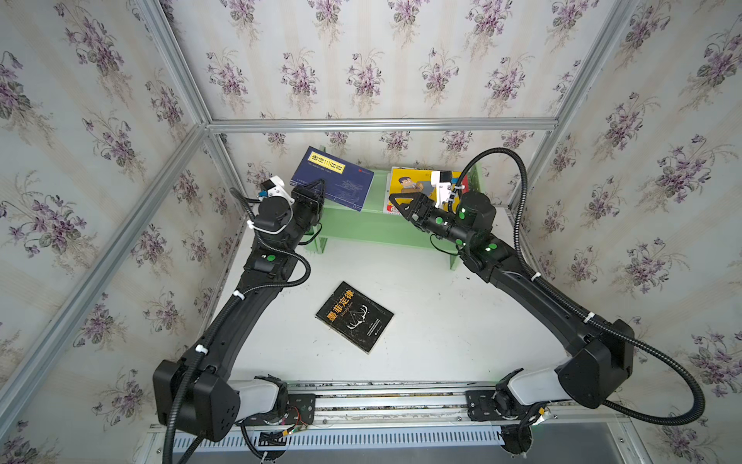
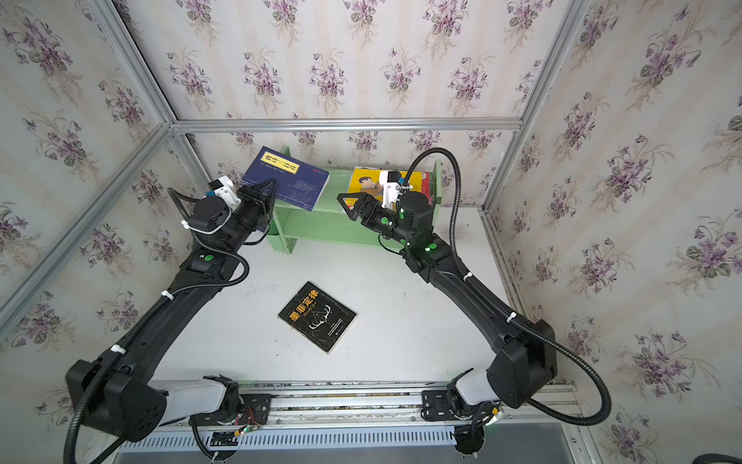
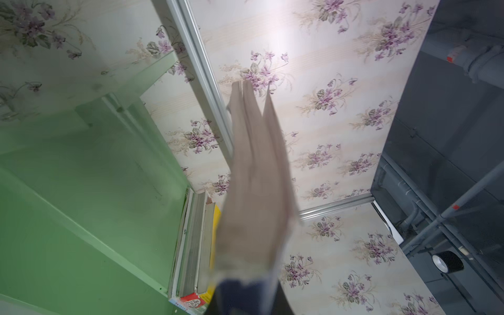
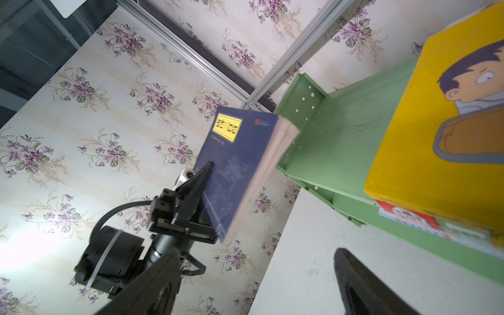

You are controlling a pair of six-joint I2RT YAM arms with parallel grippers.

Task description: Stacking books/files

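Observation:
My left gripper (image 1: 318,191) is shut on a dark blue book (image 1: 340,179) with a yellow label, held by its near edge. In the right wrist view the blue book (image 4: 239,157) hangs tilted, off the left end of the green shelf (image 4: 346,136). My right gripper (image 1: 405,205) stands open in front of a yellow book (image 1: 417,184) on the right of the shelf; nothing is between its blurred fingers. Under that yellow book (image 4: 446,157) lie more books. A black book (image 1: 355,315) lies flat on the white table.
The middle of the shelf top (image 2: 332,181) is bare. Around the black book the white table (image 1: 456,324) is clear. Metal rails (image 1: 378,124) and patterned walls enclose the space at the back and sides.

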